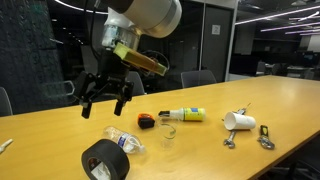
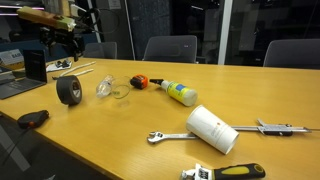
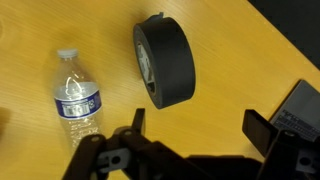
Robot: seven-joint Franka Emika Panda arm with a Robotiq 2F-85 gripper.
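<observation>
My gripper (image 1: 103, 108) hangs in the air above the left part of the table, its fingers spread and nothing between them. Below it in exterior view 1, a roll of black tape (image 1: 104, 160) stands on its edge near the front of the table. Just behind the roll lies a clear plastic water bottle (image 1: 124, 139). From the wrist view, the tape roll (image 3: 166, 61) is ahead of the fingers and the bottle (image 3: 77, 98) with its blue-white label lies to the left; neither is touched.
A clear glass (image 1: 167, 136), an orange-black tape measure (image 1: 146, 121) and a yellow-white bottle (image 1: 182, 115) occupy mid-table. Farther right are a white cup (image 2: 212, 129), a wrench (image 2: 170, 136), a caliper (image 2: 277, 128) and a yellow-black tool (image 2: 225, 173). A laptop (image 3: 299, 112) lies near the tape.
</observation>
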